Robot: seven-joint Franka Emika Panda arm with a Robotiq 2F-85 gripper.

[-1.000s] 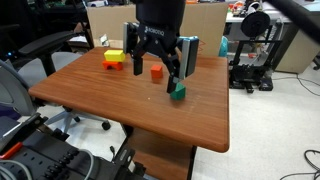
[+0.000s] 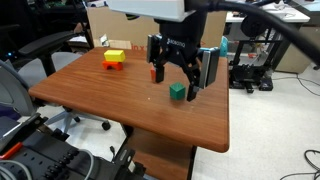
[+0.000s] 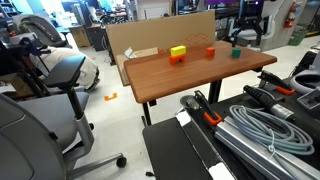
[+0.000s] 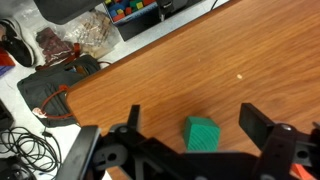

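A green block (image 2: 177,91) rests on the wooden table (image 2: 100,88), toward its right side. Just above the block is my gripper (image 2: 181,80), pointing down, fingers apart and holding nothing. In the wrist view the green block (image 4: 201,134) lies low in the picture, between the two dark fingers, right of the left finger (image 4: 125,140). Whether the fingertips reach down beside it cannot be told. An orange-red block (image 2: 154,75) sits farther back, partly behind a finger. A yellow block (image 2: 115,56) sits on a red block (image 2: 113,66) at the back left.
Bare tabletop stretches in front and left of the green block. A cardboard panel (image 3: 155,38) stands behind the table. A dark tray with colored pieces (image 4: 122,10) lies beyond the table edge in the wrist view.
My gripper has moved to the right, from left of the green block to above it. The blocks stay where they were.
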